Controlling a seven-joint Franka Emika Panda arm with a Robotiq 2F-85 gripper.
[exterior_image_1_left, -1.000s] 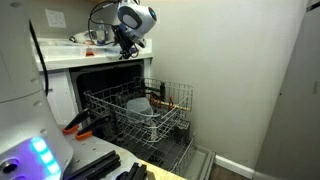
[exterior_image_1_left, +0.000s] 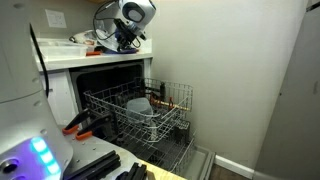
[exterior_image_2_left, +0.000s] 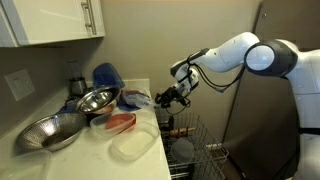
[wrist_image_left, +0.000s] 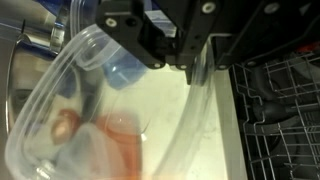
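My gripper is shut on the rim of a clear plastic container (wrist_image_left: 60, 105), which fills much of the wrist view. Through its wall, reddish and blue things show blurred. In exterior view 2 the gripper (exterior_image_2_left: 168, 102) hangs above the counter's edge beside the dishwasher; the clear container's outline is hard to make out there. From exterior view 1, the gripper (exterior_image_1_left: 127, 42) appears over the counter end, above and behind the open rack.
The open dishwasher rack (exterior_image_1_left: 170, 97) holds a clear tub (exterior_image_1_left: 140, 106). On the counter (exterior_image_2_left: 105, 163) stand a clear container (exterior_image_2_left: 140, 143), a red-filled container (exterior_image_2_left: 115, 124), a metal colander (exterior_image_2_left: 52, 132) and a metal bowl (exterior_image_2_left: 98, 99). Free floor lies right of the dishwasher.
The arm's wrist has risen slightly over the last second, and the gripper has tilted a little. The rack and the counter things look unchanged.
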